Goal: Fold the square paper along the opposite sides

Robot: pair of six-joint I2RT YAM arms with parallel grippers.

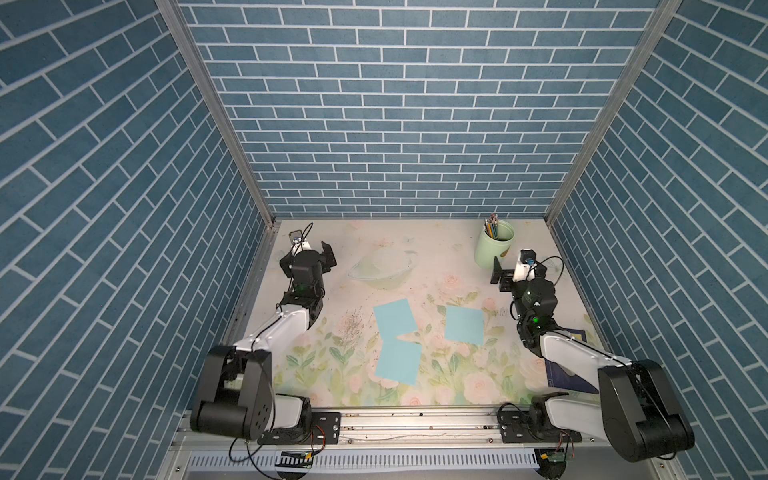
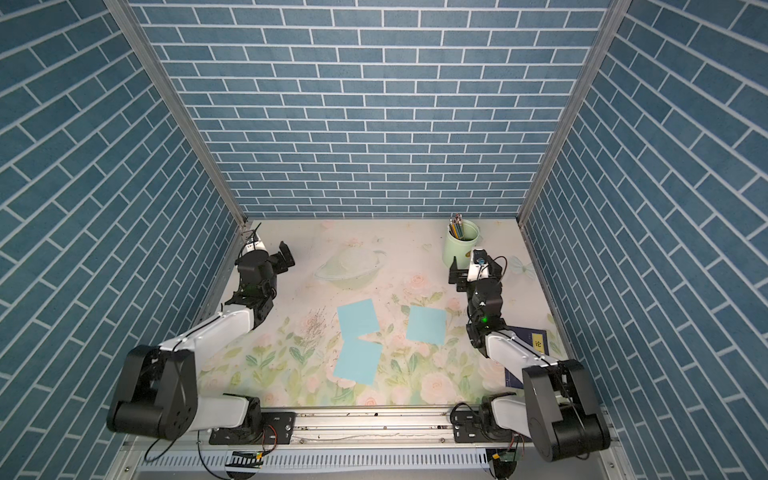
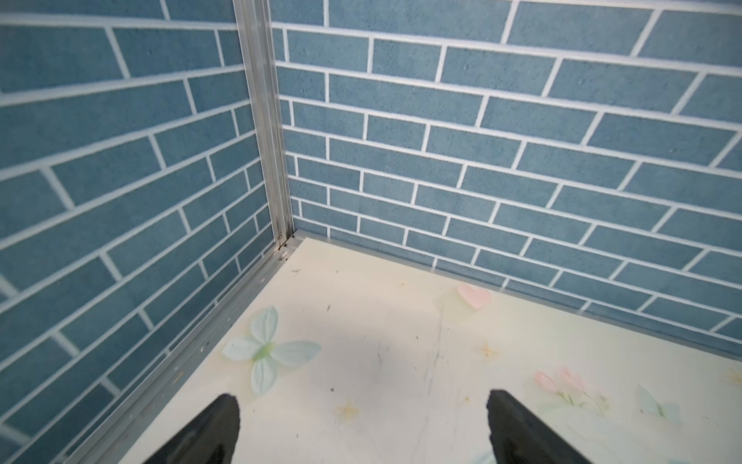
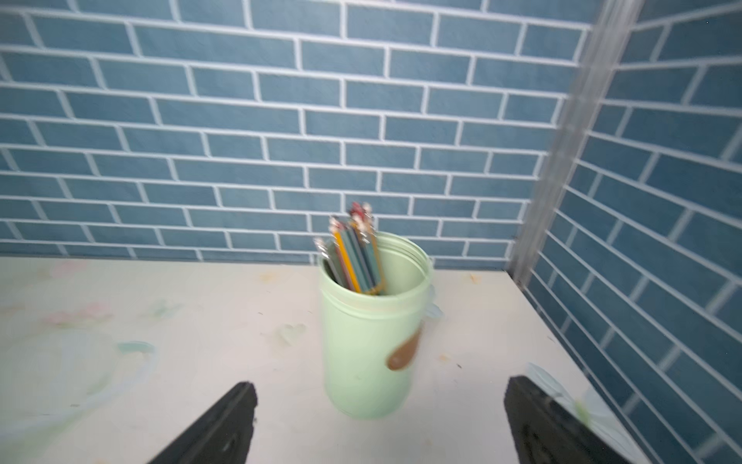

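Three flat light-blue square papers lie unfolded on the floral table: one upper middle [image 1: 394,318], one lower middle [image 1: 398,361] touching or slightly overlapping it, and a separate paper on the right [image 1: 464,325]. Well to the left of them, my left gripper hangs open over bare table, nothing between its fingers. My right gripper is open too, to the right of the papers and just in front of the green cup, its fingers empty. Neither wrist view shows any paper.
The green cup [image 1: 489,249] with several pencils [image 4: 355,255] stands at the back right. A dark blue booklet [image 2: 528,340] lies at the right edge, partly under the right arm. Brick-patterned walls [image 1: 416,120] close in the back and sides. The table's back middle is clear.
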